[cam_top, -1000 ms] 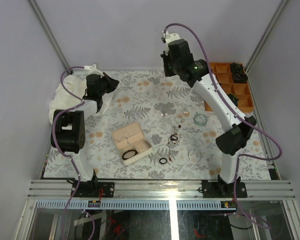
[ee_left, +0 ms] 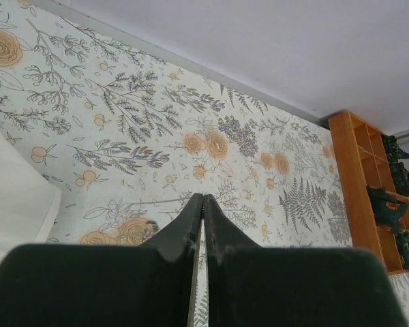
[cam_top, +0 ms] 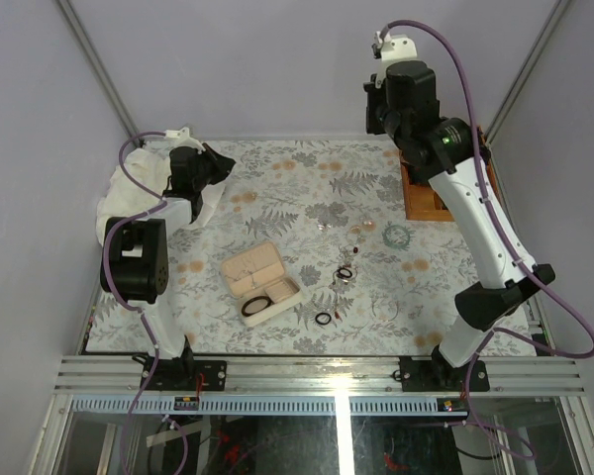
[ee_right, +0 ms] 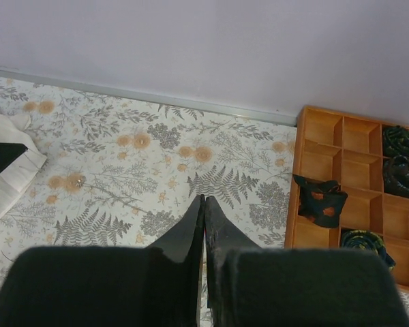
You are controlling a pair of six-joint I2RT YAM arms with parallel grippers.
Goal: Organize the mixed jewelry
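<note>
A beige jewelry box (cam_top: 265, 308) stands open at the lower middle, a dark bangle in it. Right of it lie mixed pieces: black rings (cam_top: 323, 318), silver chains, small beaded items and a teal coiled piece (cam_top: 396, 236). My left gripper (cam_top: 225, 163) is over the upper left, shut with nothing visible between its fingers. My right gripper (cam_top: 374, 117) is raised high at the upper right, also shut and empty; its closed fingers (ee_right: 186, 238) show in the right wrist view.
A wooden compartment tray (ee_right: 354, 167) holding dark green and black pouches stands at the back right, partly hidden by the right arm in the top view. White cloth (cam_top: 119, 198) lies at the left. The back middle is clear.
My right arm has moved rightward and higher, now covering more of the wooden tray in the top view. The left arm and the jewelry are unchanged.
</note>
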